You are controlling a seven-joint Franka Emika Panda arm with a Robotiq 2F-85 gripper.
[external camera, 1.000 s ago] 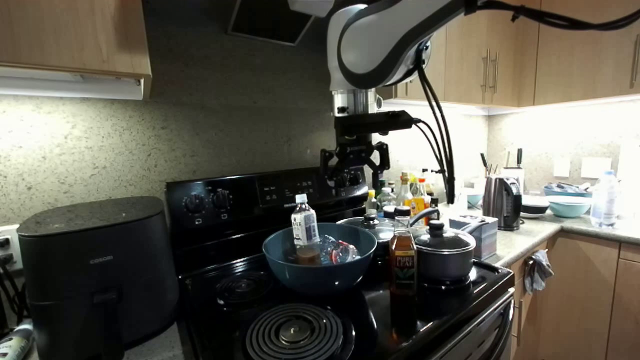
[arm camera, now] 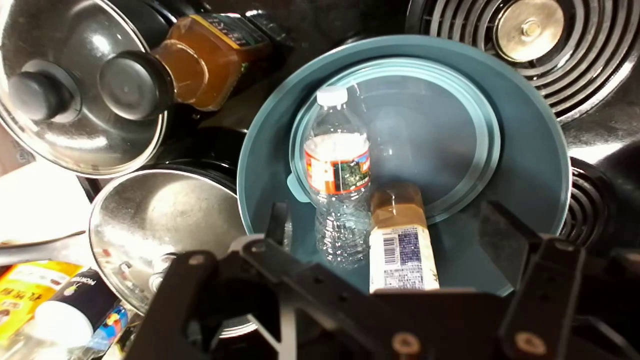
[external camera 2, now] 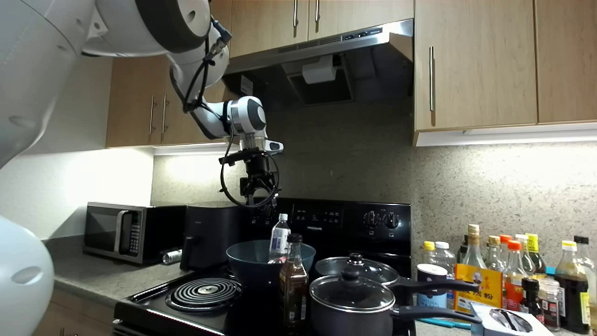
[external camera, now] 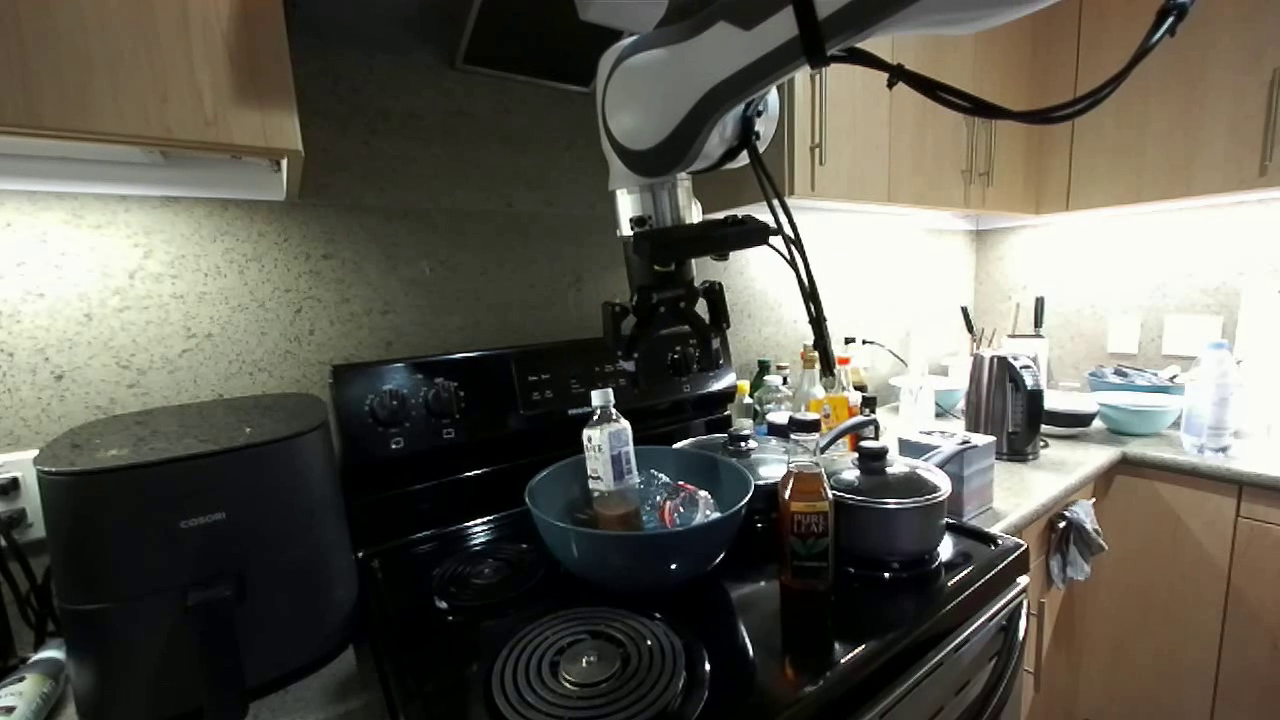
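Above the back of the stove hangs my gripper (external camera: 666,342), open and empty, well clear of everything below. A teal bowl (external camera: 639,552) rests on the stove beneath it. Inside the bowl, a white-labelled bottle with brown liquid (external camera: 611,456) leans upright against the side, its cap above the rim. Beside it lies a clear bottle with a red label (arm camera: 337,165). In the wrist view both bottles show between and beyond my spread fingers, and the near end of the white-labelled bottle (arm camera: 403,258) is hidden by the gripper. A teal round lid or plate (arm camera: 486,132) appears under them.
An amber tea bottle (external camera: 805,516) stands right of the bowl, close to a lidded pot (external camera: 894,516) and a second lidded pan (external camera 2: 358,269). A black air fryer (external camera: 198,540) is at the left. The front-left burner (external camera: 588,666) is bare.
The arm and my gripper have moved left in exterior view 1, toward the bowl. The bowl and bottles look unmoved.
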